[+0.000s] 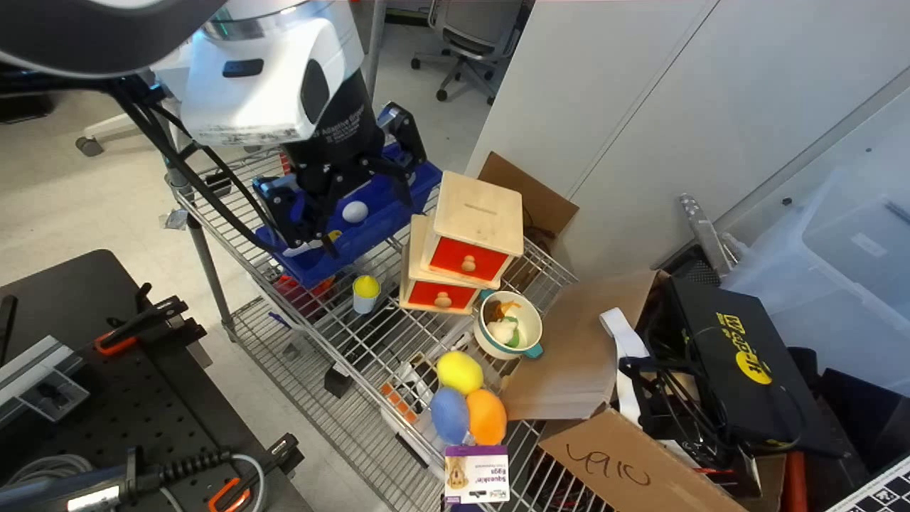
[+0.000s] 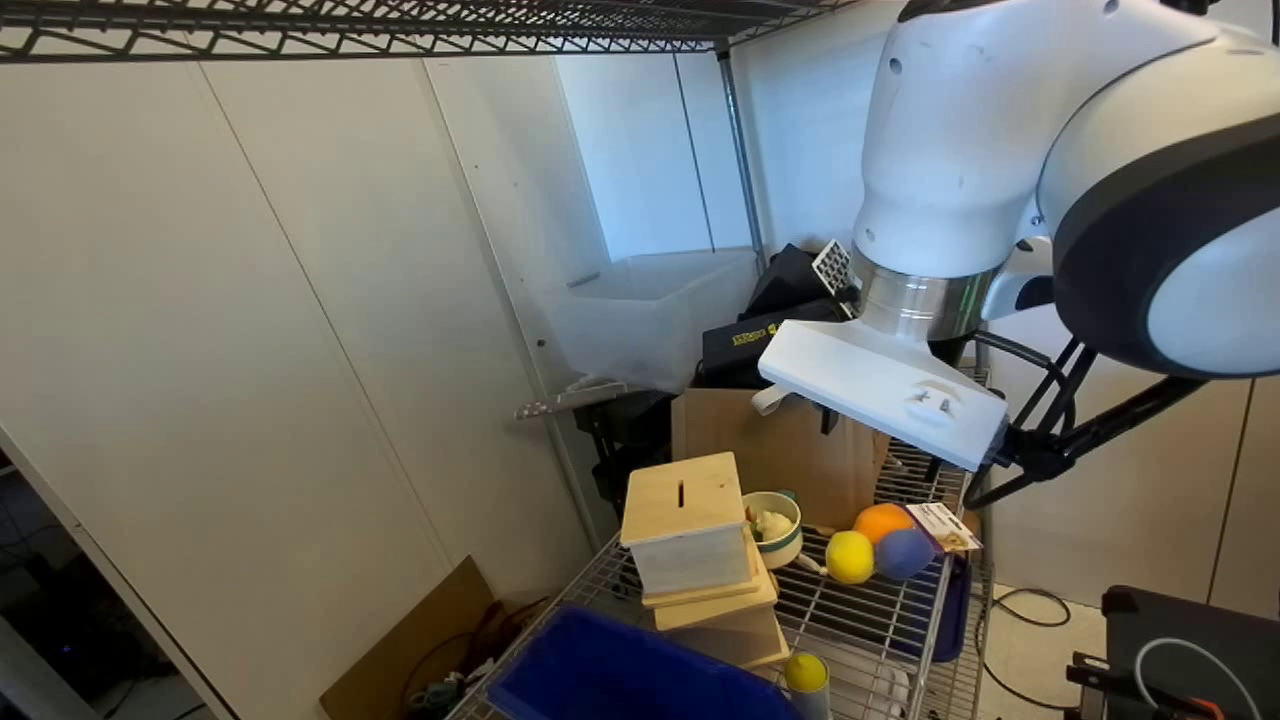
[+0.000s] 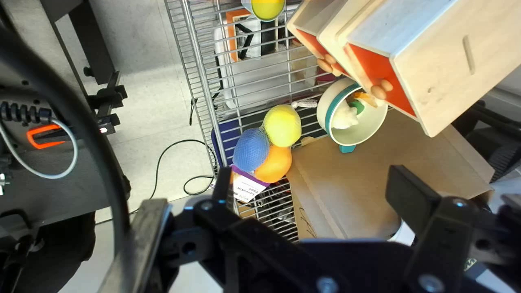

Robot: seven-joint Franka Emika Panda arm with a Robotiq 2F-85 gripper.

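My gripper (image 1: pixel 368 217) stands open above the wire shelf, its fingers wide apart and nothing between them. In the wrist view the two dark fingers frame the lower part of the picture. Two wooden boxes with red drawer fronts are stacked on the shelf; the upper box (image 1: pixel 475 223) has a slot in its lid, the lower box (image 1: pixel 439 294) sits under it. Beside them a white bowl with a teal rim (image 3: pixel 376 122) holds small toys. Yellow, blue and orange balls (image 3: pixel 283 125) lie in a net with a labelled card (image 3: pixel 247 187).
A blue bin (image 2: pixel 612 672) with a white ball (image 1: pixel 355 212) inside lies beside the stack. Near it stands a small cup with a yellow top (image 1: pixel 366 294). Open cardboard boxes (image 1: pixel 571 345) crowd the far side. A black workbench (image 1: pixel 111 409) stands apart from the shelf.
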